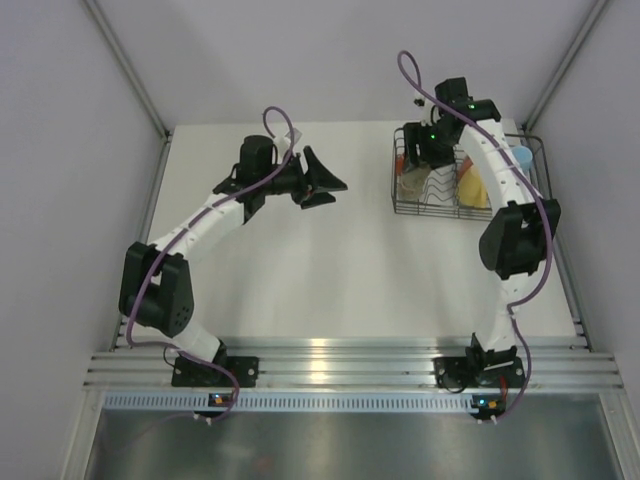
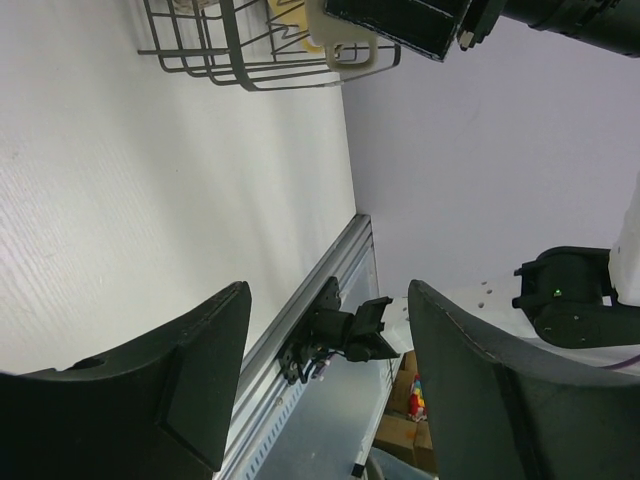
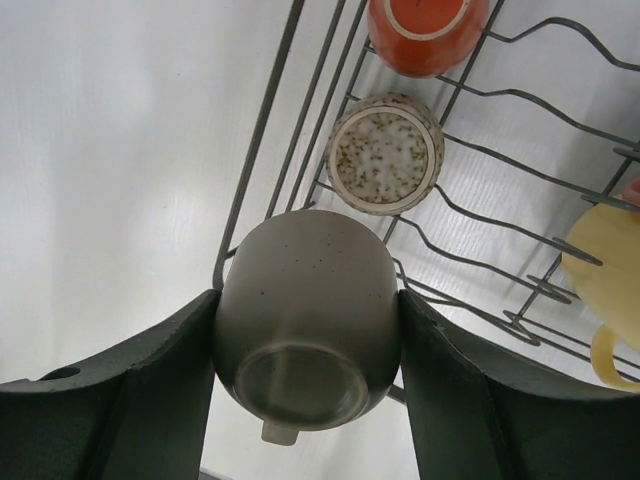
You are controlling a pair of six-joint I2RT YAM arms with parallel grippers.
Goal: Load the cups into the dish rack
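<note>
My right gripper is shut on a grey cup [image 3: 310, 250], its round base turned to the camera and a bit of handle below. The cup is over the left part of the black wire dish rack [image 3: 262, 120]; whether it touches the wires I cannot tell. Beside it in the rack stand a speckled cup [image 3: 382, 155], upside down, and an orange cup [image 3: 425, 38]. From the top, the right gripper [image 1: 422, 150] hides part of that row. Over the bare table my left gripper is open, nothing between its fingers.
On the rack's right side sit a yellow mug [image 1: 470, 188] and a light blue cup [image 1: 522, 158], with the right forearm passing above. Empty wire slots [image 3: 480, 215] lie in the rack's middle. The white table [image 1: 270, 270] is clear.
</note>
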